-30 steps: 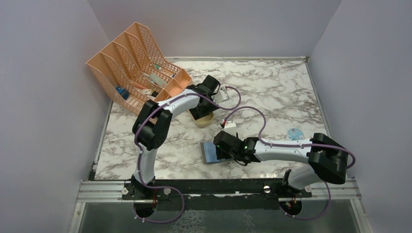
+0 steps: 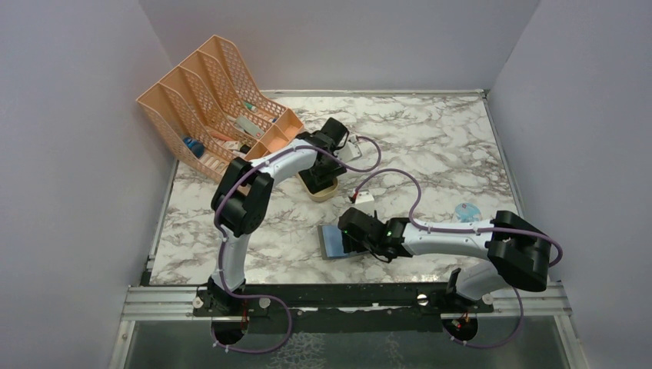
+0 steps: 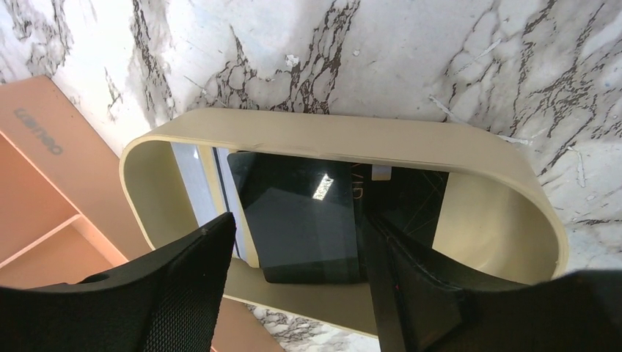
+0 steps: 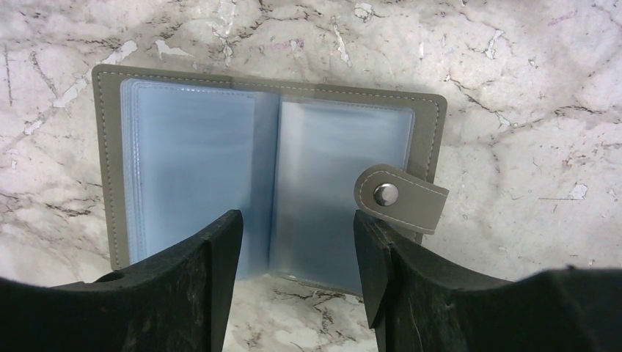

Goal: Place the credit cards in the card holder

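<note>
In the left wrist view, a glossy black card [image 3: 301,220] lies in a beige oval box [image 3: 352,134], overlapping another dark card [image 3: 411,199] with lettering. Lighter cards [image 3: 194,183] stand at the box's left end. My left gripper is open over the box, its fingertips on either side of the black card; whether they touch it I cannot tell. The grey card holder [image 4: 433,147] lies spread open on the table, showing bluish clear sleeves [image 4: 194,169]. Above it, my right gripper is open and empty.
A tilted orange rack [image 2: 207,100] with several small things inside stands at the back left, close beside the box. A round bluish item [image 2: 467,212] lies at the right. The marble table's back right is clear.
A second ago the box's near part looked empty; now dark card surface shows farther toward the near rim. My left gripper has shifted only slightly. The right arm and card holder look unchanged.
</note>
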